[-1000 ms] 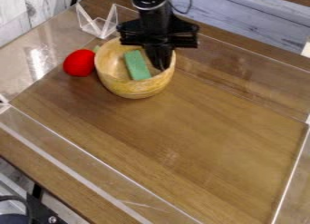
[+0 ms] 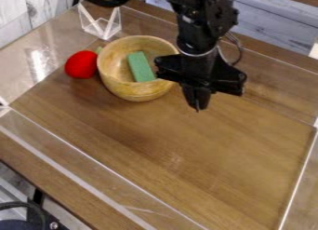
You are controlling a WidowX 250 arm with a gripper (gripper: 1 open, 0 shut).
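The black gripper (image 2: 198,100) hangs over the wooden table just right of a yellow wooden bowl (image 2: 121,87), its fingers pointing down and close together, with nothing visible between them. A green block (image 2: 140,66) lies inside the bowl. A red round object (image 2: 81,64) sits on the table left of the bowl.
A clear angular container (image 2: 99,24) stands at the back left. The front and right of the table (image 2: 187,173) are bare. A white slatted wall is behind, and a dark cable shows at the bottom left.
The arm has moved from above the back of the bowl toward the right and front, leaving the green block in the bowl.
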